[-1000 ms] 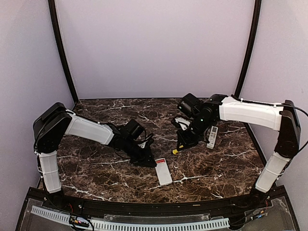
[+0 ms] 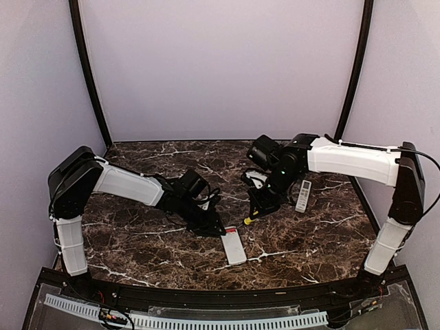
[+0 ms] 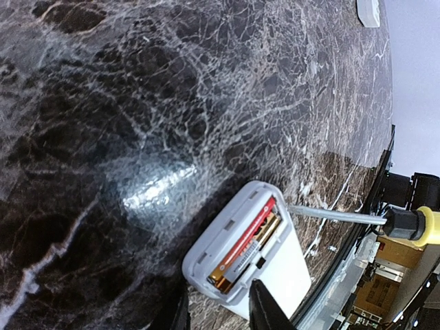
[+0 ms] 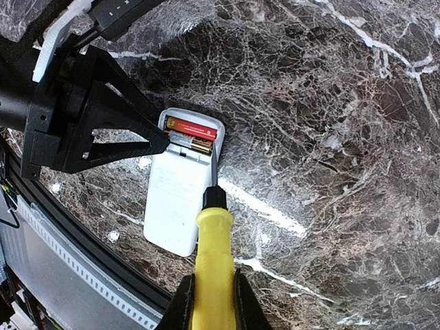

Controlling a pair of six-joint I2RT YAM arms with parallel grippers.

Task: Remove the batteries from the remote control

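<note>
The white remote control (image 2: 234,249) lies back side up on the marble table. Its compartment is uncovered, with a red battery (image 4: 191,128) and a silver-and-gold battery (image 4: 190,142) side by side inside. My left gripper is shut on the remote's edge beside the compartment, though exact finger contact is partly hidden. My right gripper is shut on the yellow handle of a screwdriver (image 4: 215,240). In the right wrist view, the metal shaft (image 4: 214,165) reaches the compartment's right wall by the battery ends; whether it touches a battery I cannot tell.
A second white remote-like object (image 2: 303,196) with keys lies at the back right, beside my right arm. A perforated light strip (image 2: 227,324) runs along the front edge. The marble on the left and right of the remote is clear.
My right gripper and the screwdriver have shifted slightly left and down towards the compartment end of the remote. The left arm and the remote have hardly moved.
</note>
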